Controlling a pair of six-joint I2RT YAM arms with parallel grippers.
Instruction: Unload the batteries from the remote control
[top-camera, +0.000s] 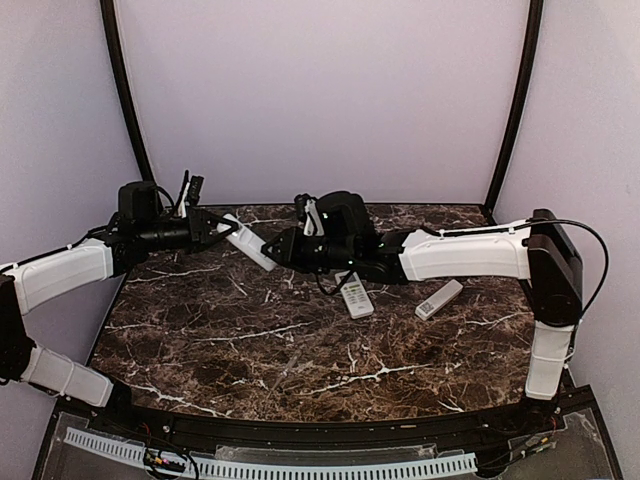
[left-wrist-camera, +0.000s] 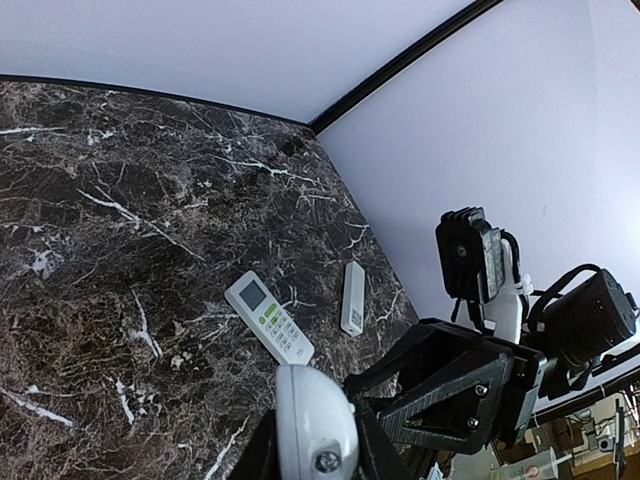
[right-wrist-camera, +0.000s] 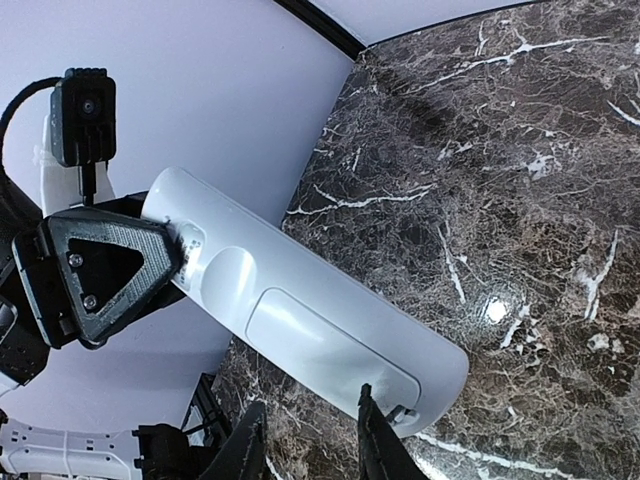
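Observation:
A white remote (top-camera: 247, 243), back side up with its battery cover (right-wrist-camera: 330, 350) showing, is held in the air between my two grippers. My left gripper (top-camera: 215, 228) is shut on its upper-left end, which fills the bottom of the left wrist view (left-wrist-camera: 316, 420). My right gripper (top-camera: 280, 250) is at the other end; in the right wrist view its dark fingertips reach the lower edge of the cover, by a small latch. Whether batteries are inside cannot be seen, as the cover is on.
A keypad remote (top-camera: 355, 298) lies on the dark marble table (top-camera: 220, 350) below the right arm, and another slim white remote (top-camera: 438, 299) lies to its right. The front half of the table is clear.

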